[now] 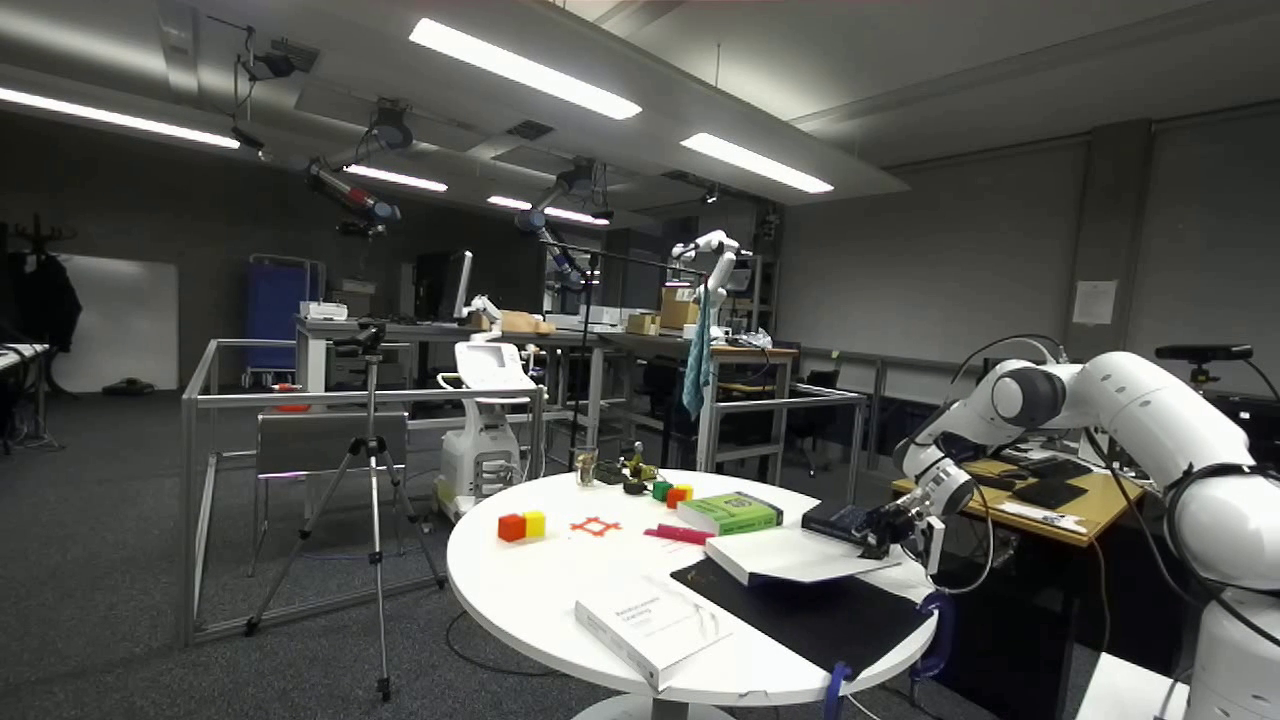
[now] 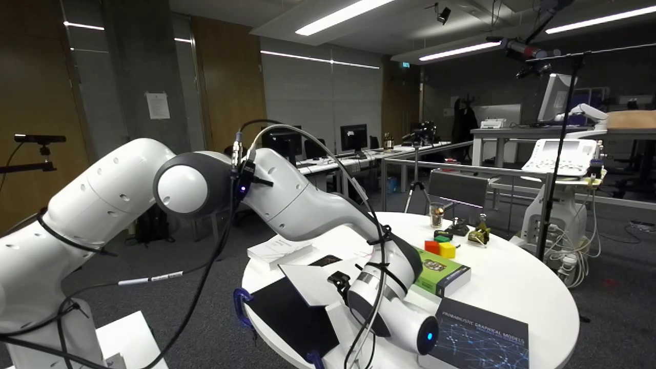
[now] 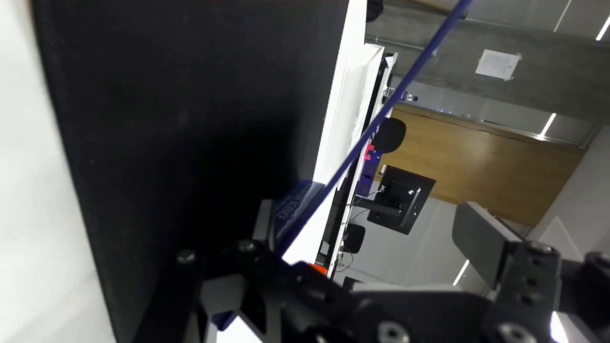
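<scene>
An open book with white pages (image 1: 780, 553) lies on the black mat (image 1: 828, 618), and its cover stands tilted up from the mat. In exterior view 2 the raised cover (image 2: 309, 284) slopes beside my gripper (image 2: 339, 282). Wide apart in the wrist view are the fingers of my gripper, so it is open. A thin dark blue strip (image 3: 371, 126), apparently the cover seen nearly edge-on, runs down to the left finger (image 3: 264, 222). Whether the cover touches that finger is unclear. Nothing is pinched between the fingers.
A white book (image 1: 654, 626) lies near the table's front edge. Behind the open book are a green book (image 1: 729, 514) and a dark blue book (image 2: 479, 332). Colored blocks (image 1: 521, 526) stand farther left. Blue clamps (image 1: 942, 634) grip the table edge.
</scene>
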